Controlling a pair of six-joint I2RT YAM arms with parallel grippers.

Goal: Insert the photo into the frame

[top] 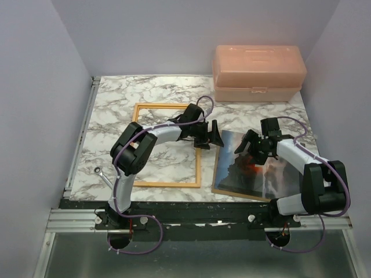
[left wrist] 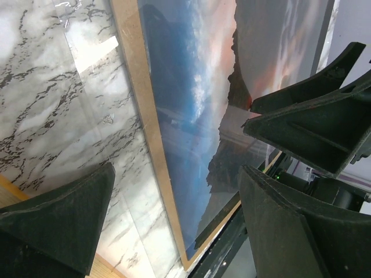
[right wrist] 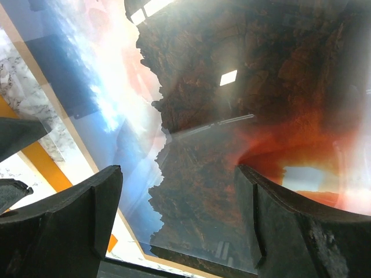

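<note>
A wooden frame [top: 199, 174] lies flat on the left of the marble table, with marble visible inside it. To its right is the glossy photo [top: 228, 168] of a dark shape against blue and orange, lying on a thin-edged backing [left wrist: 155, 139]. My left gripper [top: 215, 139] is over the gap between frame and photo, its fingers apart with nothing seen between them. Above the photo's middle stands my right gripper [top: 242, 149], also open; the photo's surface [right wrist: 191, 139] shows between its parted fingers. Whether either gripper touches the photo I cannot tell.
A pink lidded box [top: 259, 69] stands at the back right. A metal tool [top: 103, 176] rests left of the frame. Clear marble [top: 156, 90] stretches behind the frame.
</note>
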